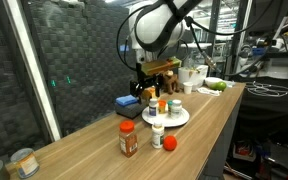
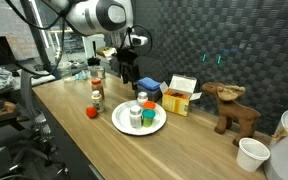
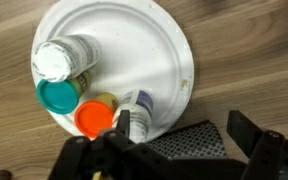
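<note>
My gripper is open, with nothing held between its fingers, over the edge of a round white plate (image 3: 166,55). On the plate, the wrist view shows an upright bottle, a teal cup (image 3: 59,97), an orange cup (image 3: 96,115) and a white-capped bottle (image 3: 134,112). That last bottle is close beside the left finger, which partly covers the orange cup's side of the plate. From the second exterior view, the gripper (image 2: 124,65) hangs above the plate (image 2: 121,118) near its far-left side.
Off the plate stand a brown jar (image 1: 128,138) and a white bottle (image 1: 157,135), with a red ball (image 1: 170,143) nearby. Behind are a blue item (image 2: 150,84), a yellow box (image 2: 180,95), a toy moose (image 2: 234,108) and a white cup (image 2: 251,154). The table's left stretch is mostly clear.
</note>
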